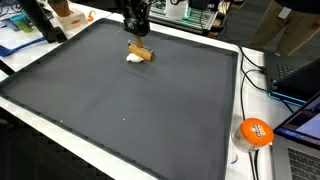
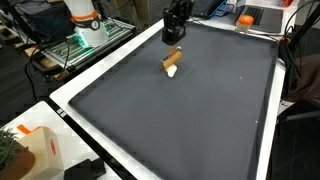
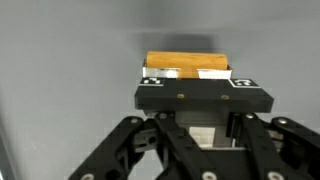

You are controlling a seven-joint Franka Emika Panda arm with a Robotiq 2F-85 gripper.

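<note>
A wooden block point(image 1: 141, 51) is over the far side of the grey board, held in my gripper point(image 1: 138, 37). In exterior view 2 the wooden block point(image 2: 170, 62) is just below the gripper point(image 2: 173, 46), with a small white object point(image 2: 171, 71) at its near side. In the wrist view the block point(image 3: 180, 56) stretches across, beyond the fingers. A narrow orange-brown piece point(image 3: 188, 73) sits between the fingers, and the gripper is shut on it. This piece is joined to the long block.
The grey board point(image 1: 150, 105) is clear in front of the gripper. An orange-topped container point(image 1: 254, 132) stands off its right side, near a laptop point(image 1: 300, 160). Several bottles and boxes lie beyond the far left edge.
</note>
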